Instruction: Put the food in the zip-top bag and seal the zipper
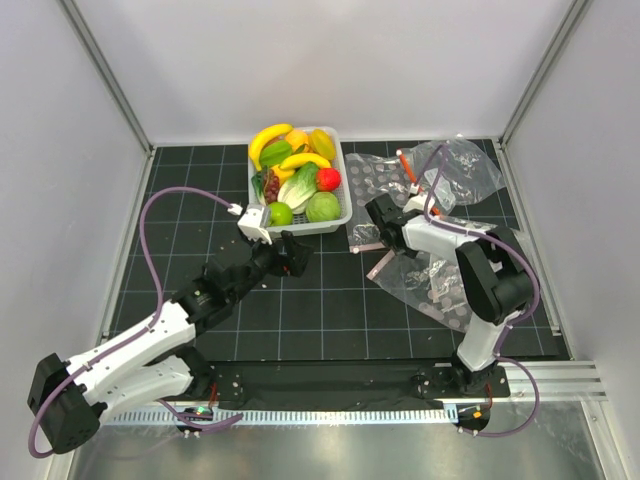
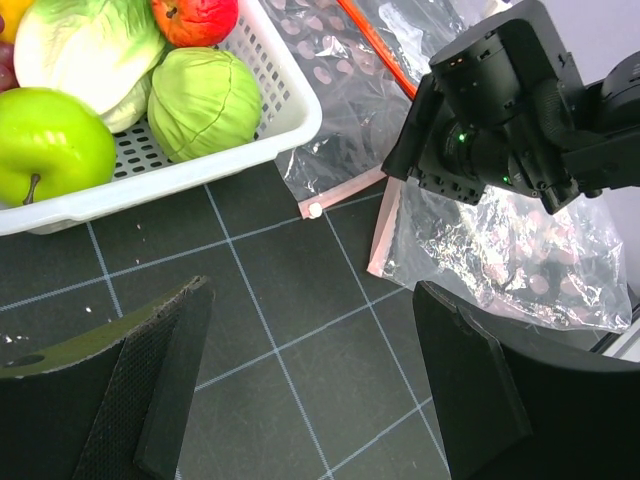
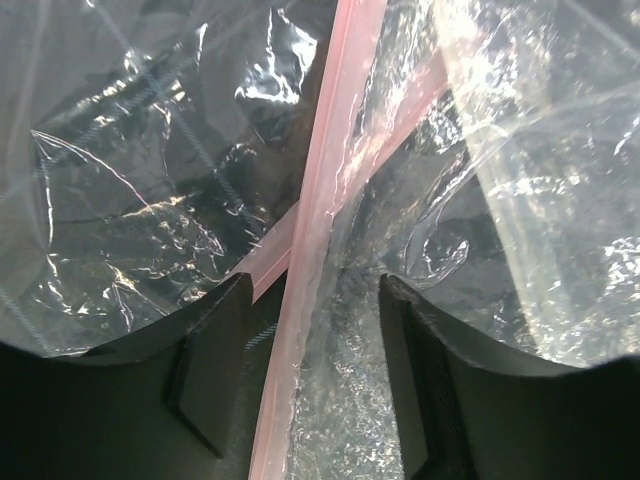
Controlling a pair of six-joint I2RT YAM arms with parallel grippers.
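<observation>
A clear dotted bag (image 1: 440, 290) with a pink zipper strip (image 3: 312, 235) lies at the front right of the table. Behind it, a second clear bag (image 1: 368, 180) has its own pink-edged zipper (image 2: 340, 192). Low over these edges is my right gripper, fingers apart, the front strip running through the gap; contact cannot be told. My left gripper is open over bare table, just in front of the food basket (image 1: 341, 215). The basket holds a green apple (image 2: 55, 145), a round cabbage (image 2: 205, 105), a leafy cabbage (image 2: 85, 45), a red fruit (image 1: 328, 179) and bananas (image 1: 268, 140).
An orange-red strip (image 1: 406, 166) crosses the back bags, and another clear bag (image 1: 470, 170) lies at the far right. The right forearm covers part of the front bag. Dark gridded table (image 1: 330, 300) is free between the grippers and at the left.
</observation>
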